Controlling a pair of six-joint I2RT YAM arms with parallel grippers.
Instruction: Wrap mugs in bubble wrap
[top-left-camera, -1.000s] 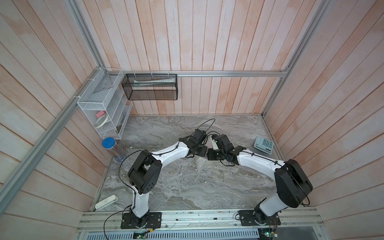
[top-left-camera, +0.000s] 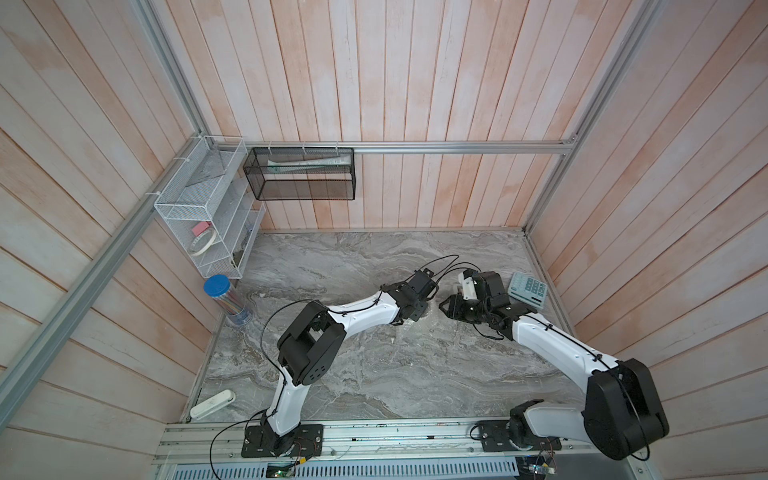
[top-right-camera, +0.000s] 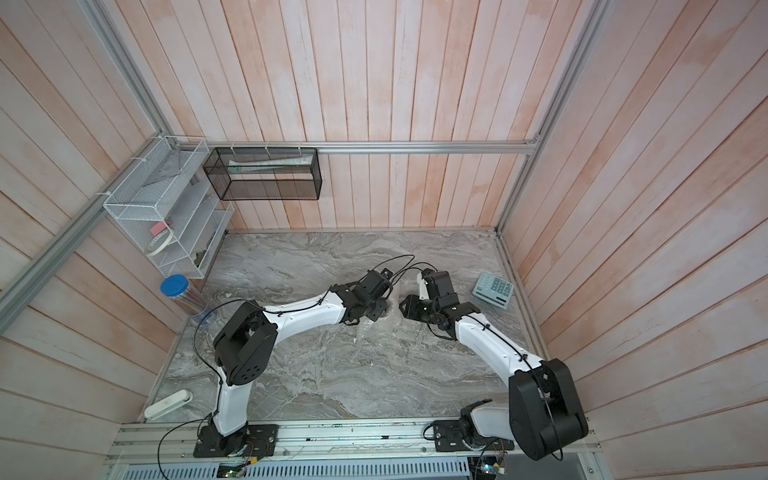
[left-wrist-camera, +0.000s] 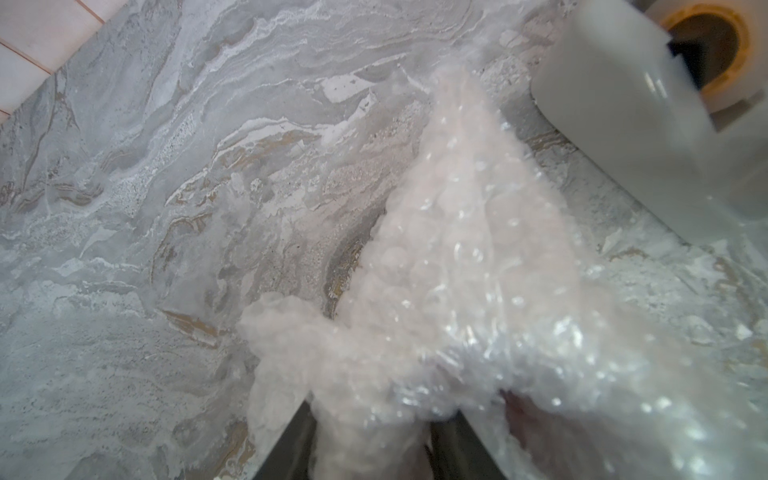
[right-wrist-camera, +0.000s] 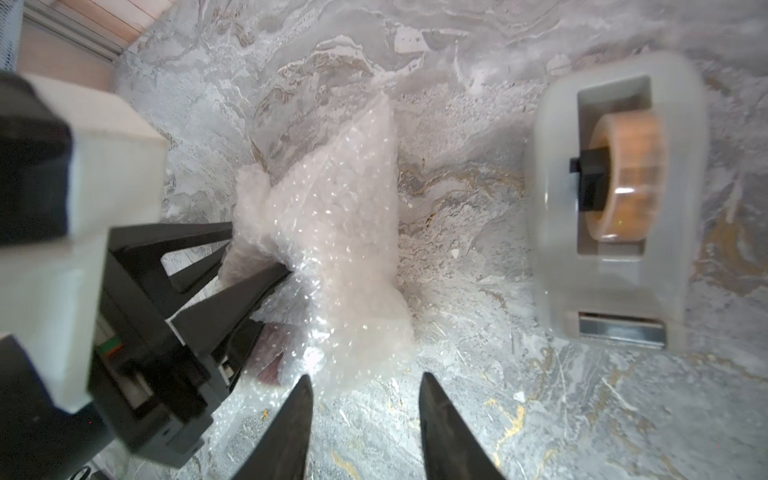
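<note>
Crumpled bubble wrap (left-wrist-camera: 472, 232) stands up in a peak on the table, its lower part bunched. Through an opening in it shows a dull pink surface (right-wrist-camera: 270, 369), perhaps the mug; the wrap hides the rest. My left gripper has its fingers (right-wrist-camera: 192, 236) apart, on either side of a bunched fold of wrap; how firmly they press cannot be told. Right of that, my right gripper is part open with an empty gap, just in front of the wrap in its wrist view. From above, the two grippers (top-left-camera: 420, 308) largely cover the wrap.
A whitish tape dispenser (right-wrist-camera: 552, 296) with an orange-cored roll sits close beside the wrap. A blue-lidded clear jar (top-left-camera: 228, 300) is at the left, a keypad device (top-left-camera: 527, 290) at the right. Wire shelves (top-left-camera: 209, 212) hang at the back left. The table's front is clear but for a long white object at the left.
The left gripper has shifted a little to the right. The right gripper has drawn away to the right; a gap now separates the two.
</note>
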